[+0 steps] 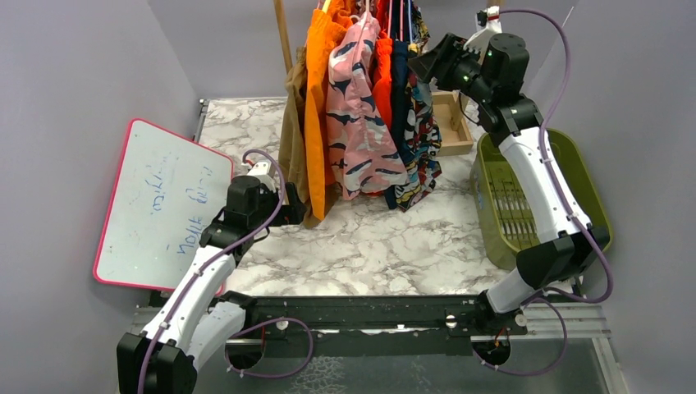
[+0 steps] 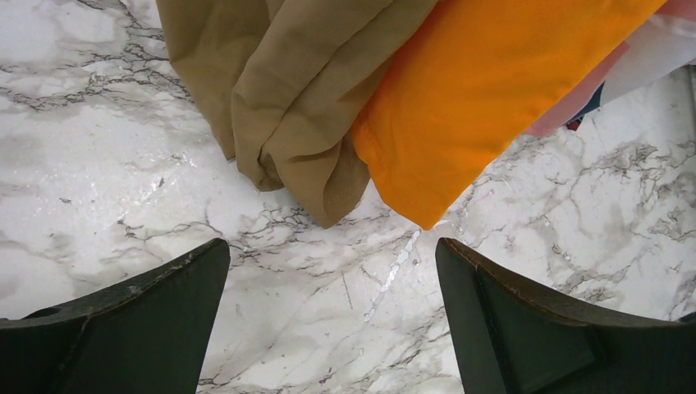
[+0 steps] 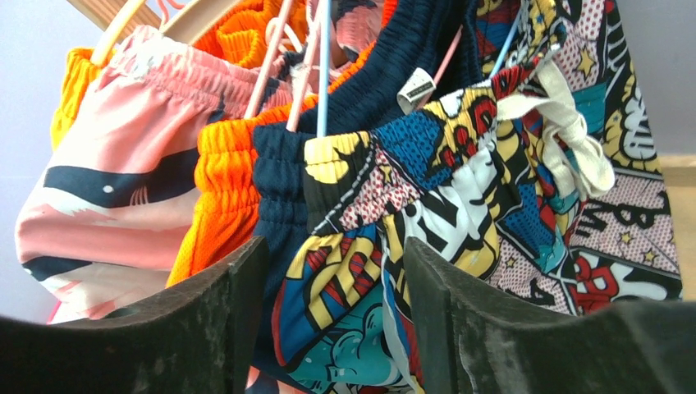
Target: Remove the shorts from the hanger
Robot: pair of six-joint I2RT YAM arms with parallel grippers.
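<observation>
Shorts hang in a row at the top centre: brown [image 1: 291,131], orange [image 1: 318,115], pink camouflage [image 1: 361,123], navy and cartoon-print [image 3: 435,189] pairs. My left gripper is open above the marble table, low beside the hems of the brown and orange shorts, holding nothing. My right gripper is part open, its fingers either side of folds at the waistband of the cartoon-print and navy shorts, with thin hanger bars above them; whether it touches the cloth is unclear.
A whiteboard [image 1: 139,205] leans at the left. A green bin [image 1: 492,246] stands at the right, with a wooden box [image 1: 455,144] behind it. The front of the marble table [image 1: 361,254] is clear.
</observation>
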